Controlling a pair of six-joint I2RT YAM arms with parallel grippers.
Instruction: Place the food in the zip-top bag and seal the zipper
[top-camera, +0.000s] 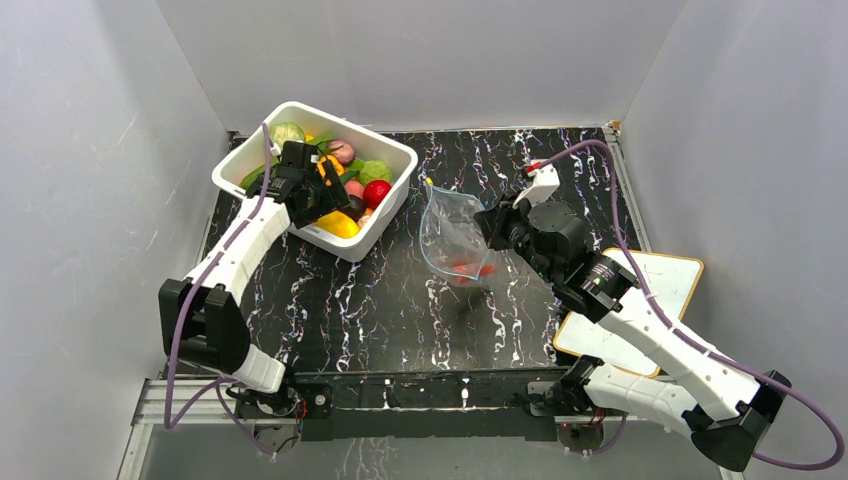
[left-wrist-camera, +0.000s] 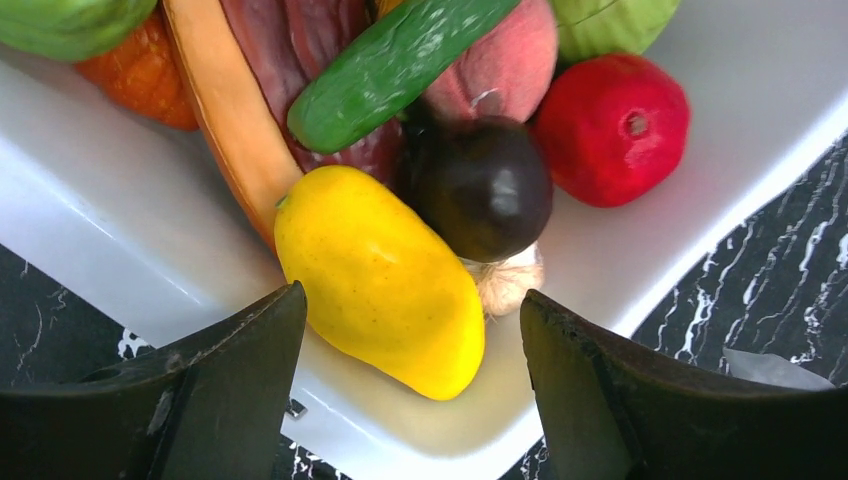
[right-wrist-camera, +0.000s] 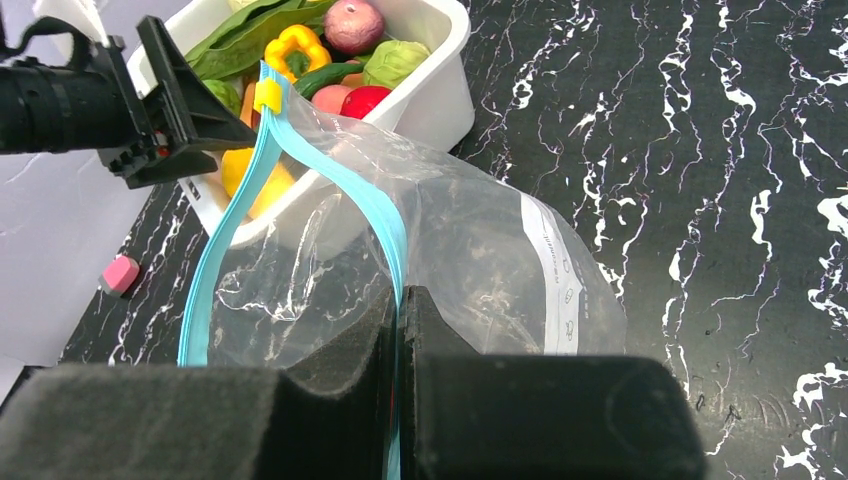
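Observation:
A clear zip top bag (top-camera: 452, 238) with a blue zipper edge (right-wrist-camera: 365, 205) and a yellow slider (right-wrist-camera: 268, 95) stands with its mouth spread, something red (top-camera: 468, 270) at its bottom. My right gripper is shut on the bag's blue edge. Over the near left part of the white bin (top-camera: 362, 246) hangs my left gripper, open and empty. Between its spread fingers, in the left wrist view, shows a yellow mango-like fruit (left-wrist-camera: 385, 285), lying in the bin. A dark round fruit (left-wrist-camera: 482, 188) and a red one (left-wrist-camera: 615, 130) lie beyond it.
The bin also holds a cucumber (left-wrist-camera: 395, 75), a green cabbage (right-wrist-camera: 397, 64) and other produce. A pink block (right-wrist-camera: 120, 274) lies on the table in front of the bin, near the left wall. A whiteboard (top-camera: 625, 340) sits at the right. Dark marbled table (top-camera: 400, 320) is bare in front of the bag.

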